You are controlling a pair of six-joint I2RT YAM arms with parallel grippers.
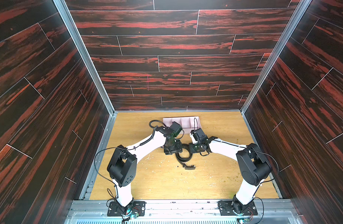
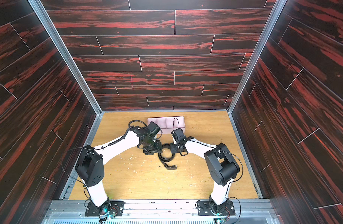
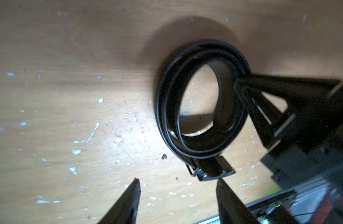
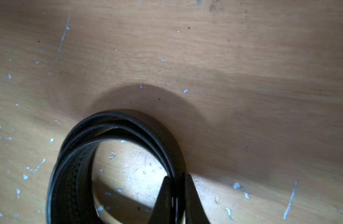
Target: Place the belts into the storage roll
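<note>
A black belt, rolled into a loose coil of several turns, lies on the table with its opening facing up in the left wrist view, its end with the buckle sticking out at the bottom. My right gripper is shut on the coil's right side, pinching the layered strap. Left of the coil, my left gripper hangs apart from it, its fingers spread with nothing between them. At the back of the table, the pink storage box shows its compartments, partly covered by my left arm.
A black loop, perhaps another belt or a cable, shows left of the box behind my left arm. Both forearms reach close together over the table's middle. Bare wood lies at the front and both sides.
</note>
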